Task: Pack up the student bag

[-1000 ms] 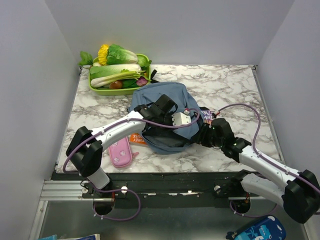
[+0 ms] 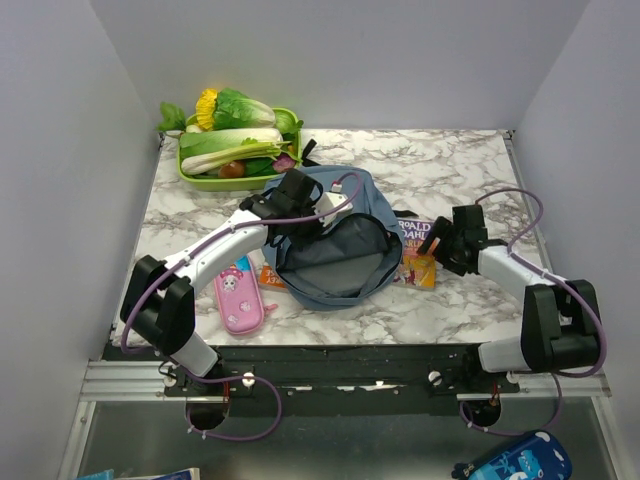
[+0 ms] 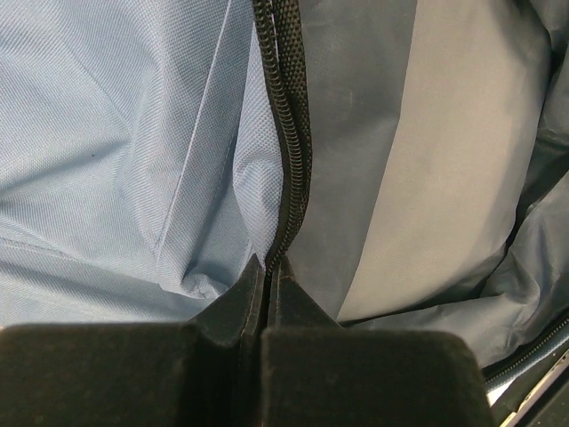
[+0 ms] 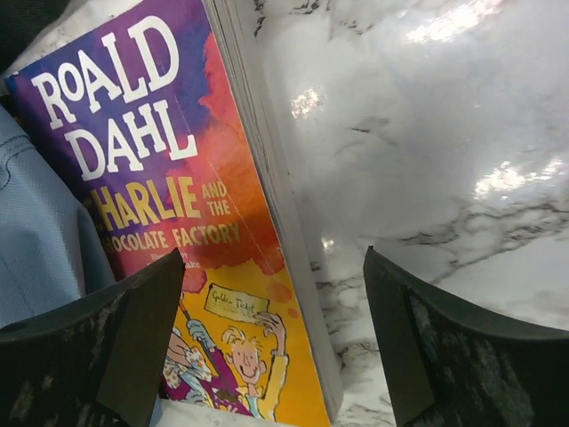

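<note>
The blue backpack lies in the middle of the table with its mouth open, its grey lining showing. At the bag's zipper edge, my left gripper is shut, with the black zipper band running down to its fingertips. To the right of the bag, a Roald Dahl book lies flat, its left side partly covered by the bag's cloth. My right gripper is part open above the book, one finger over the cover and the other over bare marble. A pink pencil case rests left of the bag.
An orange book is half hidden under the bag's left side. Behind stands a green basket of vegetables. A blue patterned pouch sits off the table's front at right. The table's back right is clear.
My left gripper moved back and left, and the bag's mouth has widened. My right gripper left the bag's edge and moved right, to the book, uncovering more of it.
</note>
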